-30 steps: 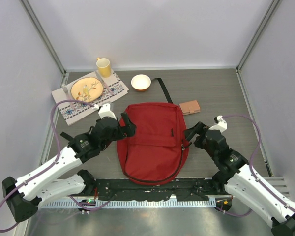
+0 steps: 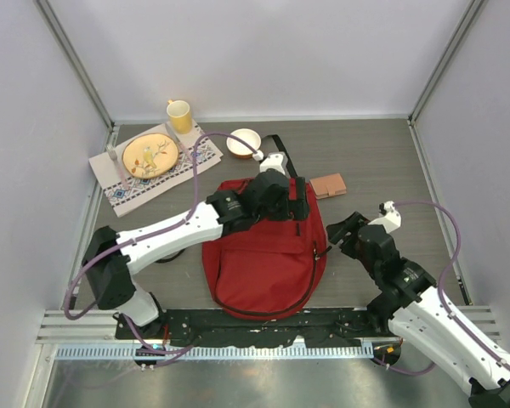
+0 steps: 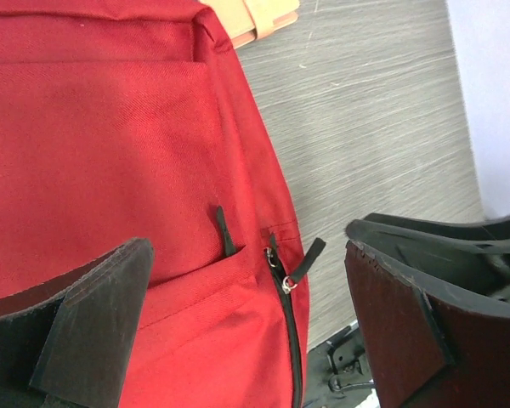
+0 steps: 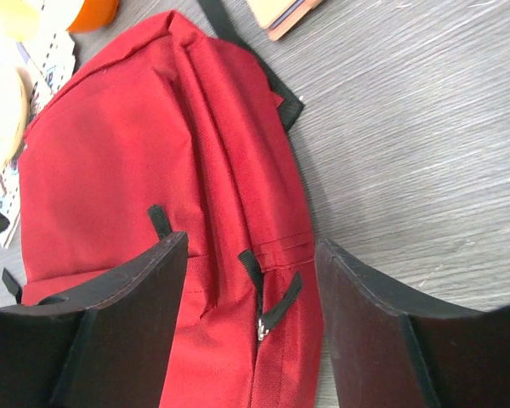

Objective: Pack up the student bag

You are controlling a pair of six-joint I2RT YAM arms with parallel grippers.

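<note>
The red bag [image 2: 263, 268] lies flat in the middle of the table, its dark zipper running down to its right edge. Two black pull tabs sit near that edge, and a zipper pull [image 3: 291, 280] shows clearly in the left wrist view. My left gripper [image 2: 302, 204] hovers above the bag's upper right part, open, with nothing between its fingers. Beside the bag's right edge is my right gripper [image 2: 333, 234], its fingers part open. In the right wrist view, the bag's side and a black zipper tab [image 4: 283, 303] appear between its fingers, not gripped.
A tan notebook-like item [image 2: 328, 185] lies right of the bag's top. Behind stand a white bowl [image 2: 243, 143] and a yellow mug [image 2: 179, 116]. A round plate [image 2: 150, 155] rests on a patterned mat [image 2: 116, 194] at the left. The table's right side is clear.
My left arm has swung right across the bag, from its upper left to its upper right. The right gripper has shifted slightly right, away from the bag's edge. The bag has stayed put.
</note>
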